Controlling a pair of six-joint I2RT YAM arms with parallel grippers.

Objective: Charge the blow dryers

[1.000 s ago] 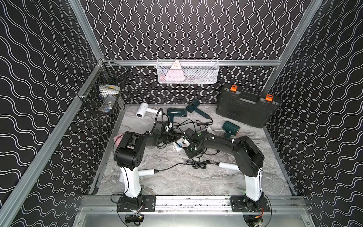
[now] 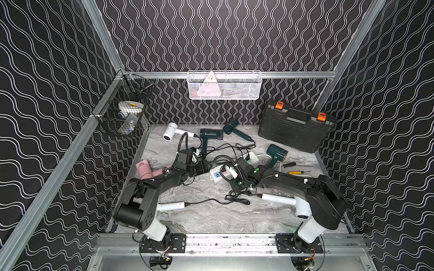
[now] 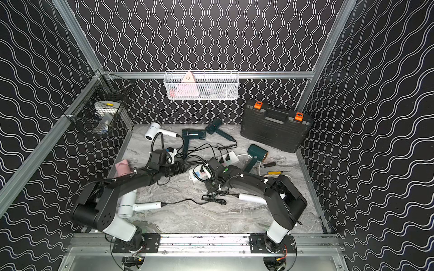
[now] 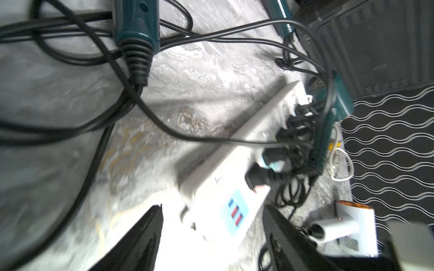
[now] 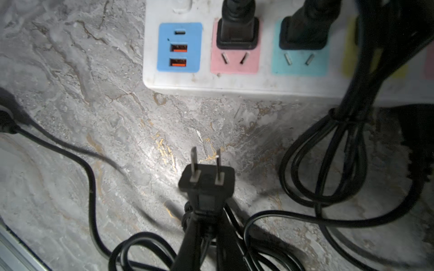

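Note:
My right gripper is shut on a black two-pin plug [image 5: 205, 180], prongs upward, a little apart from the near edge of the white power strip [image 5: 244, 85]. Several black plugs [image 5: 303, 31] sit in the strip's sockets; blue USB panel [image 5: 179, 47] at one end. In the left wrist view my left gripper is part open over the strip's end, nothing seen between its fingers. Dark green blow dryers [image 2: 277, 153] and white ones [image 2: 173, 131] lie around the strip, one pink dryer [image 2: 145, 168] at left.
A black case [image 2: 293, 128] stands at the back right, screwdrivers [image 3: 274, 172] near it. Wire baskets [image 2: 223, 90] hang on the back and left walls. Loose cables cover the middle; the front of the table is clearer.
My left arm's elbow has swung out to the left, with the gripper shifting slightly back from the middle. My right arm's elbow has swung rightward and down, its gripper moving slightly right.

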